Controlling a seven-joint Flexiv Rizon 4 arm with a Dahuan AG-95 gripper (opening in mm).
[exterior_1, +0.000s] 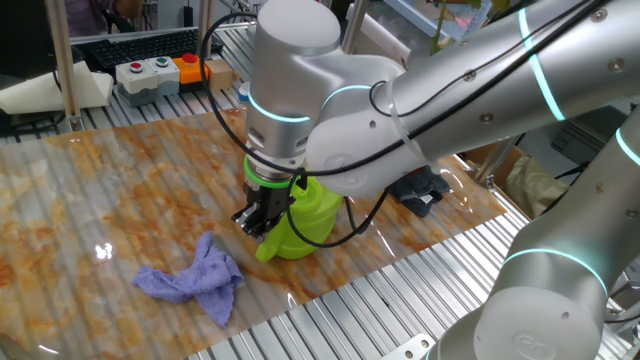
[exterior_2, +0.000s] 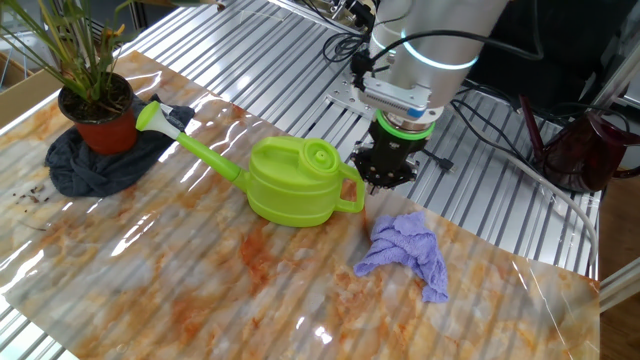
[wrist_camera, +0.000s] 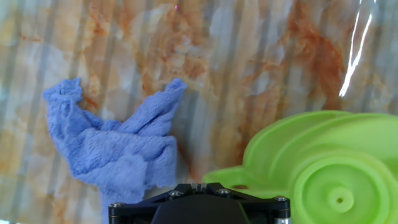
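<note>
A bright green watering can (exterior_2: 292, 190) stands upright on the marbled sheet, its spout toward the potted plant. My gripper (exterior_2: 385, 180) is right beside its handle in exterior view 2, pointing down. In exterior view 1 the arm and a cable partly cover the can (exterior_1: 305, 222); the gripper (exterior_1: 257, 222) lies at its near left side. The wrist view has the can (wrist_camera: 341, 171) at lower right, with the handle end close to the black gripper. Whether the fingers are open or shut, and whether they touch the handle, cannot be made out.
A crumpled purple cloth (wrist_camera: 121, 146) lies on the sheet near the gripper. A potted plant (exterior_2: 105, 125) sits on a dark cloth (exterior_2: 75, 170) beyond the spout. A dark red jug (exterior_2: 580, 150) stands on the slatted table. The front of the sheet is clear.
</note>
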